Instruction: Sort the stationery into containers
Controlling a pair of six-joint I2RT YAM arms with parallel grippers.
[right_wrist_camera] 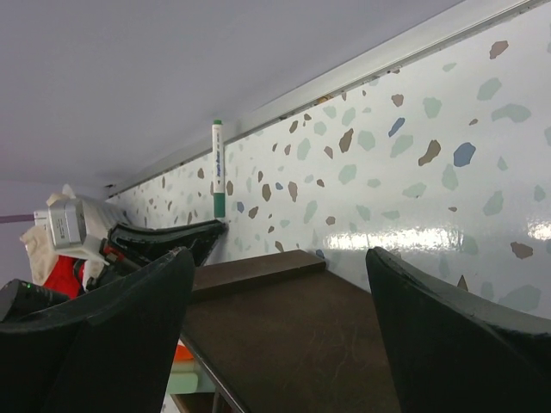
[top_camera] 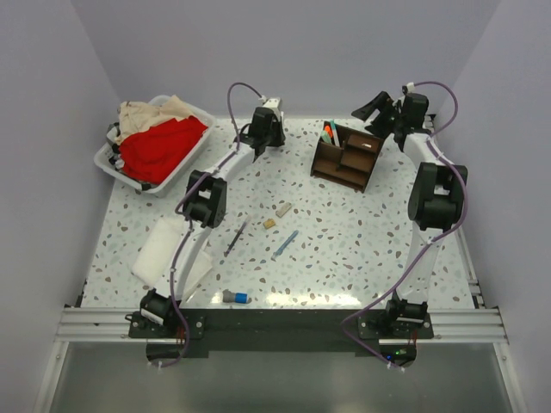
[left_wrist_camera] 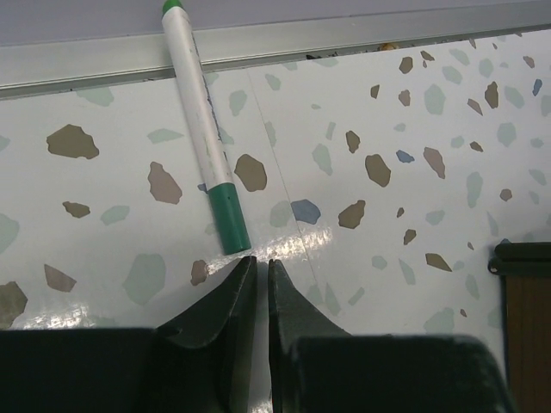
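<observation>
A white marker with green ends (left_wrist_camera: 201, 112) lies along the back of the table, its lower cap just beyond the tips of my left gripper, which are close together; whether they hold anything is unclear. The same marker (right_wrist_camera: 219, 163) shows beside the left arm in the right wrist view. My right gripper is part open over the top of the brown wooden organizer (top_camera: 344, 172), with nothing visible between its fingers. The organizer holds green and orange items. A blue pen (top_camera: 286, 244), a dark pen (top_camera: 235, 236), a pale eraser (top_camera: 283, 210) and a yellow piece (top_camera: 269, 224) lie mid-table.
A white basket (top_camera: 107, 160) with red and cream cloths stands at back left. A white board (top_camera: 164, 249) lies at front left, and a blue object (top_camera: 236, 297) at the front edge. The front right of the table is clear.
</observation>
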